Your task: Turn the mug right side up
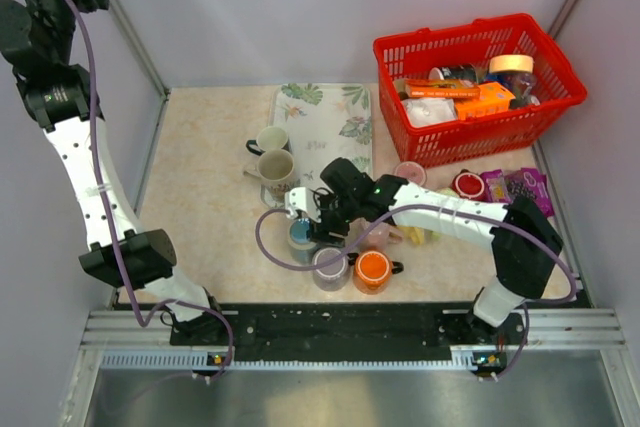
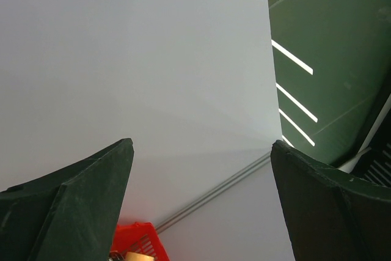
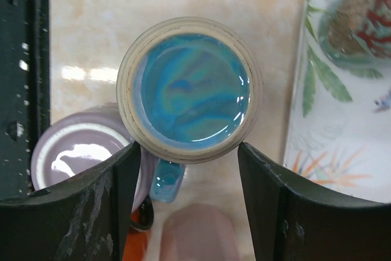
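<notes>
The blue mug point(image 3: 189, 93) appears bottom-up in the right wrist view, a pale ring around its glossy blue face. Its handle point(image 3: 167, 181) points toward my gripper. My right gripper is shut on this mug, one finger on either side of its near edge. From above, the same mug point(image 1: 301, 230) is partly covered by the right gripper point(image 1: 326, 234). High at the far left, away from the mugs, my left gripper is open and empty.
Beside the blue mug are a lilac mug point(image 1: 330, 270), an orange mug point(image 1: 372, 269) and a pink mug point(image 1: 375, 237). Two pale mugs, one larger point(image 1: 275, 172), are by the floral tray point(image 1: 325, 137). A full red basket point(image 1: 480, 137) stands back right. The left tabletop is clear.
</notes>
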